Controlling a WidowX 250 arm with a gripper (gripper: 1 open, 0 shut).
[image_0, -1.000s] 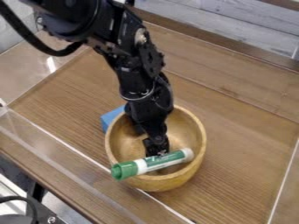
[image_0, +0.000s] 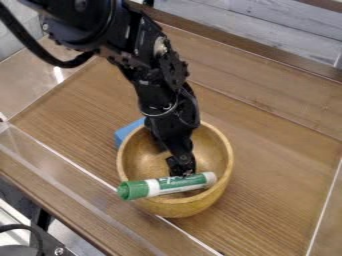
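Observation:
A wooden bowl (image_0: 206, 201) stands on the tabletop, with a green and white marker (image_0: 151, 188) lying across its front part. The black gripper (image_0: 179, 164) reaches down from the top left into the bowl, its fingertips at the marker's back side, close to its right half. The fingers look open, though the fingertips are dark and partly overlap; I cannot tell whether they touch the marker.
A blue object (image_0: 127, 130) lies behind the bowl's left side. The wooden tabletop (image_0: 274, 170) is clear to the right and toward the back. Black cables show at the lower left, beyond the table's edge.
The gripper, marker and bowl have shifted slightly; otherwise the scene looks the same.

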